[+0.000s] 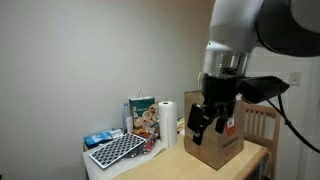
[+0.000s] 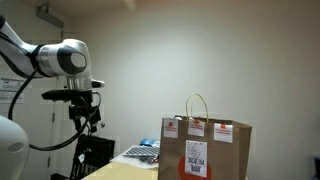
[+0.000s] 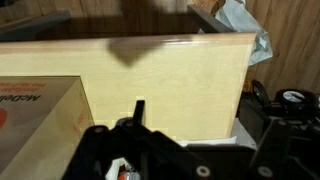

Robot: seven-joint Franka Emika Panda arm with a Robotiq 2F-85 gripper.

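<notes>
My gripper (image 1: 209,130) stands open above the table, with nothing between its fingers. In exterior view 1 it overlaps the front of a large brown paper bag (image 1: 222,152); in exterior view 2 the gripper (image 2: 88,122) hangs to the left, well apart from the bag (image 2: 229,160). That bag is upright, with a yellow handle, a white label and red print. A corner of the bag (image 3: 30,115) shows at the left of the wrist view. Below the gripper lies bare pale tabletop (image 3: 190,75).
A dark perforated rack (image 1: 118,148), a blue packet (image 1: 98,138), a patterned bag (image 1: 145,113) and a white paper roll (image 1: 168,125) stand toward the table's left. A wooden chair (image 1: 262,123) is behind the brown bag. The table's edge (image 3: 140,42) crosses the wrist view.
</notes>
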